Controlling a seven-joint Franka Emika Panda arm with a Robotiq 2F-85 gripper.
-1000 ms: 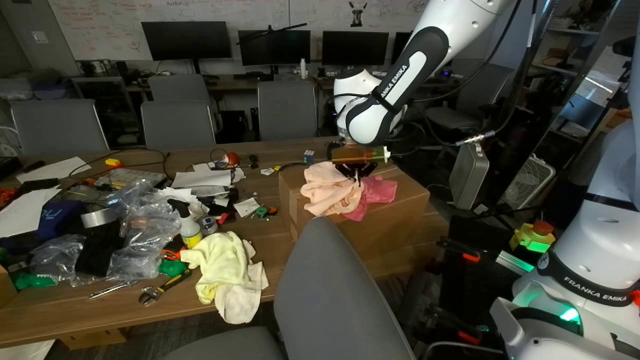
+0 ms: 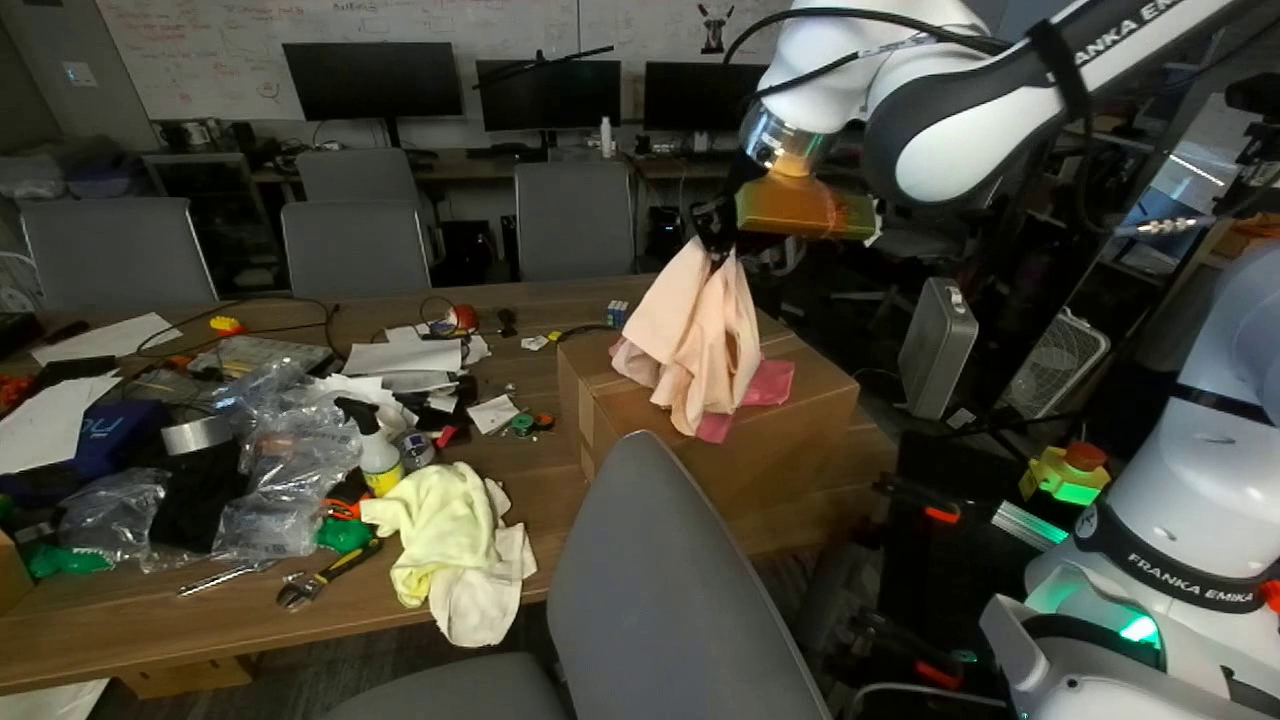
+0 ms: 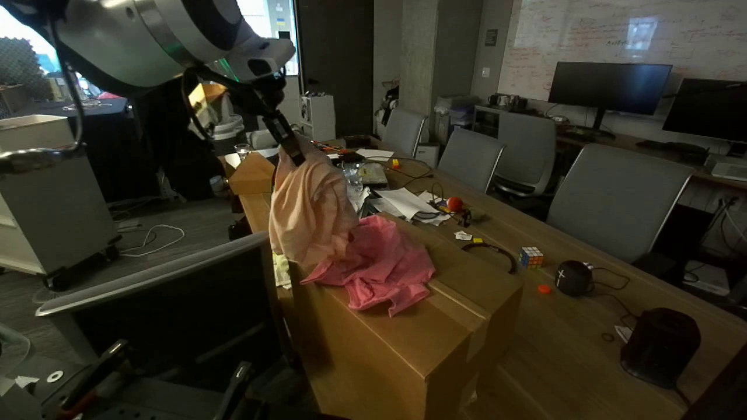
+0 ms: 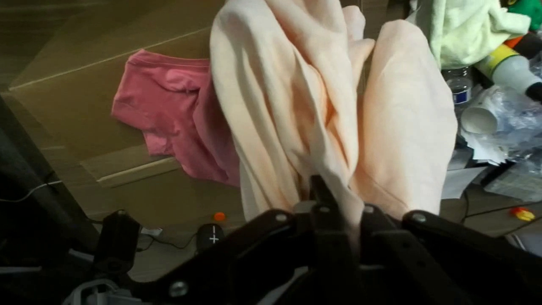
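Observation:
A peach cloth [image 2: 696, 330] hangs in folds from my gripper [image 2: 716, 246], which is shut on its upper part above the cardboard box [image 2: 768, 462]. In the wrist view the cloth [image 4: 284, 101] spreads out from between the dark fingers and covers much of the scene. A pink cloth [image 3: 388, 262] lies crumpled on the box top, partly behind the peach one. Whether the lower edge of the peach cloth touches the box or the pink cloth, I cannot tell.
A grey chair [image 2: 672, 576] stands close in front of the box. Left of it, a yellow and white cloth [image 2: 462, 546] drapes over the table edge, among a spray bottle [image 2: 378, 450], plastic bags and tools. A Rubik's cube [image 3: 530, 258] and a black speaker [image 3: 574, 277] sit beyond the box.
My gripper has risen from the box top, drawing the peach cloth up from a heap into a hanging bundle. The pink cloth has stayed on the box.

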